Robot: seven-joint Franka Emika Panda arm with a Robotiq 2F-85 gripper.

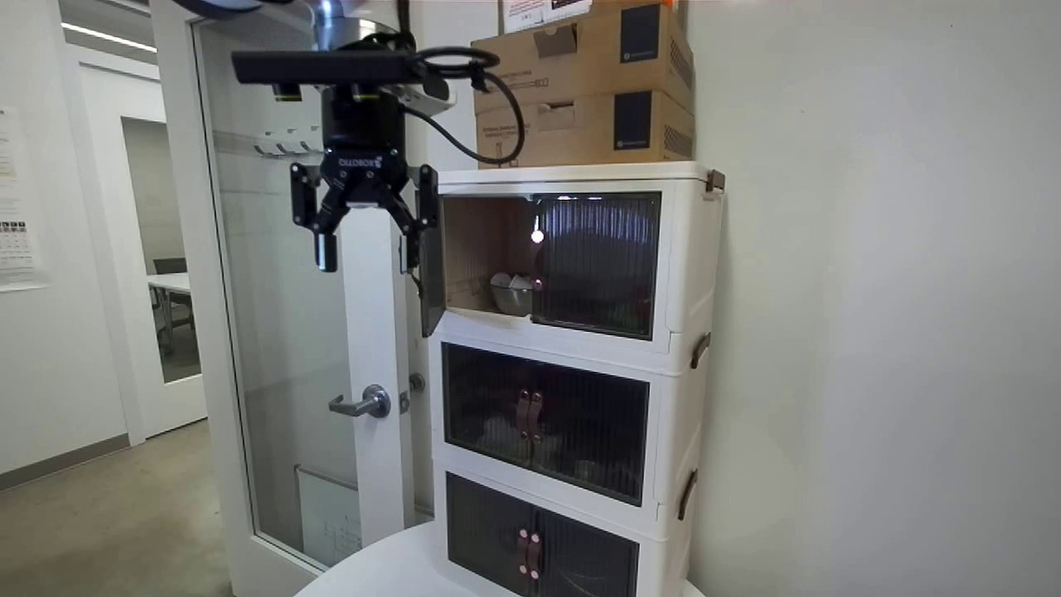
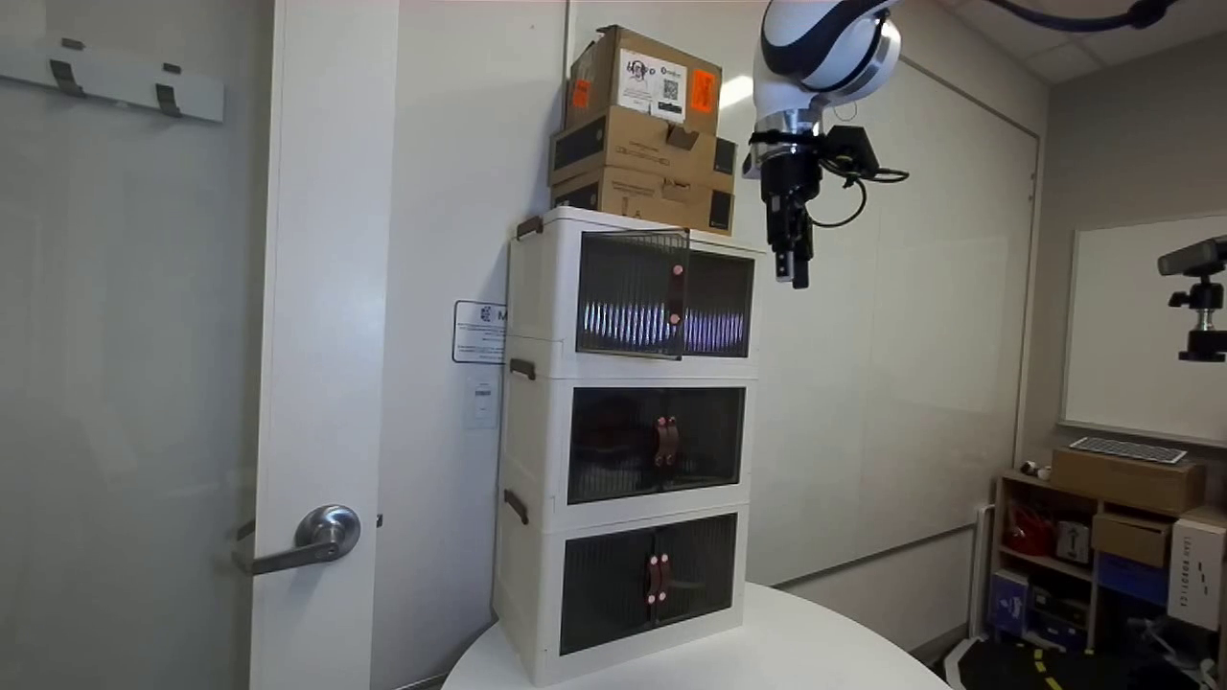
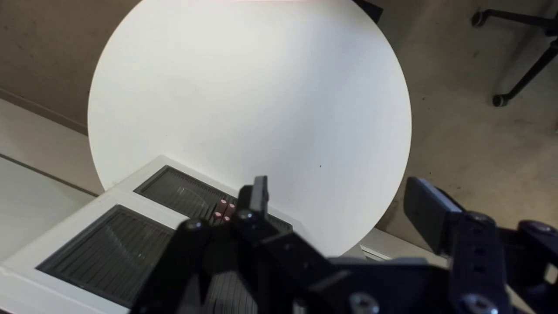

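My gripper [image 1: 368,257] points downward with its fingers spread and nothing between them. In exterior view 1 it overlaps the edge of the swung-out left door [image 1: 432,269] of the top compartment; I cannot tell whether they touch. Exterior view 2 has the gripper [image 2: 793,276] to the right of the cabinet [image 2: 541,270], its tips level with the top compartment. A bowl [image 1: 512,298] with pale things in it sits inside that compartment. The right door [image 1: 597,264] there is closed. From the wrist, the gripper's fingers [image 3: 260,194] hang over the round table, well apart.
Cardboard boxes [image 1: 582,89] are stacked on the cabinet. Two lower compartments have closed dark doors [image 1: 545,419]. The white round table [image 3: 251,94] is bare apart from the cabinet. A glass door with a lever handle [image 1: 363,402] stands at the left.
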